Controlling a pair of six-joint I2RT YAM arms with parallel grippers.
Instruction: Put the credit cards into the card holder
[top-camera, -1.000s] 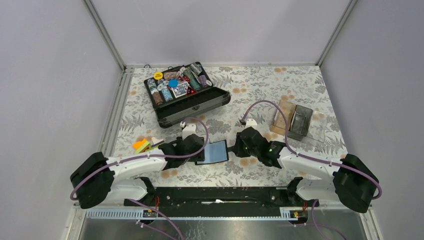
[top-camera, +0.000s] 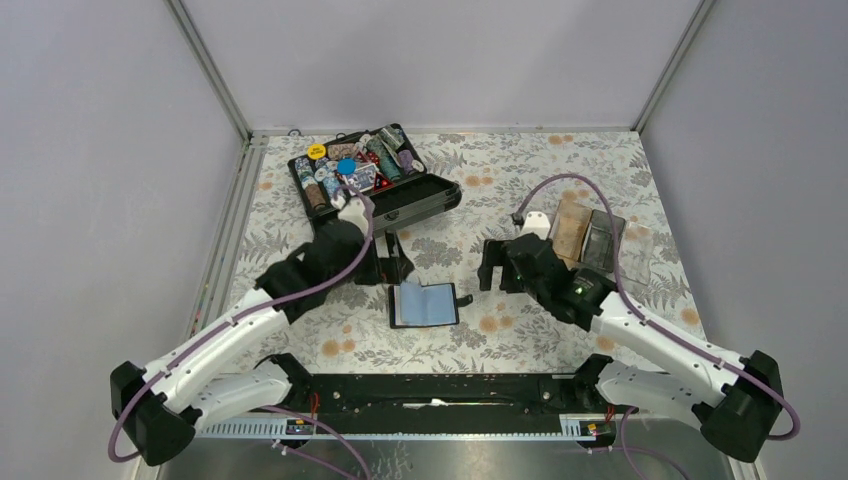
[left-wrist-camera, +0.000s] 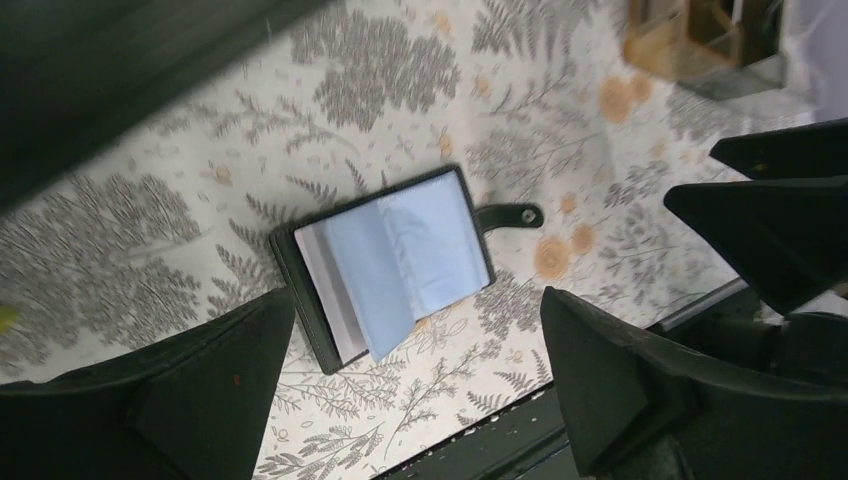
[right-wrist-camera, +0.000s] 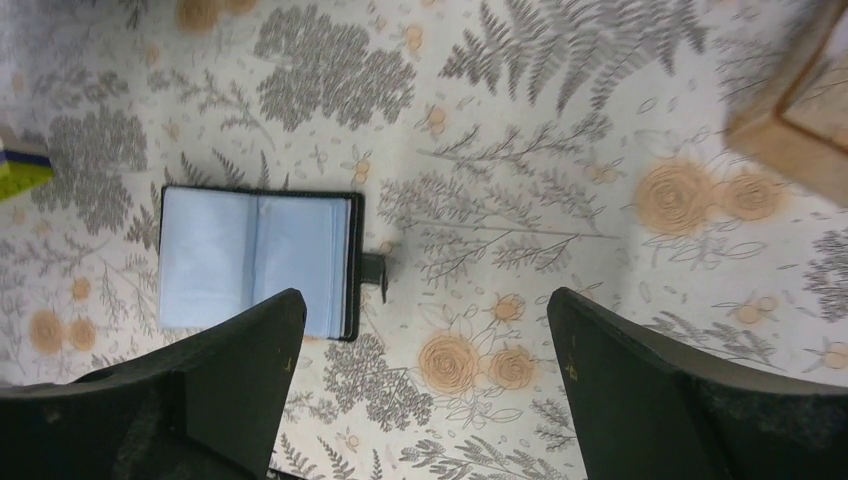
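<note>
The card holder (top-camera: 430, 304) lies open at the front middle, black-edged with light blue sleeves and a snap strap; the left wrist view shows it (left-wrist-camera: 435, 240) between the fingers' tips, the right wrist view (right-wrist-camera: 300, 265) at left. My left gripper (top-camera: 395, 260) is raised above and left of the holder, open and empty. My right gripper (top-camera: 488, 262) hangs right of it, also open and empty. In the top view the left arm covers the table left of the holder; a yellow edge (right-wrist-camera: 25, 175) shows there in the right wrist view. I cannot make out loose cards clearly.
An open black case (top-camera: 390, 210) with poker chips and cards stands at the back left. A clear-lidded box (top-camera: 572, 232) with tan and dark compartments lies at the right. The back middle of the table is clear.
Both arms have lifted away from the holder, the left up and back, the right up and rightward. The left arm now hides the coloured cards at left. The holder lies almost unmoved.
</note>
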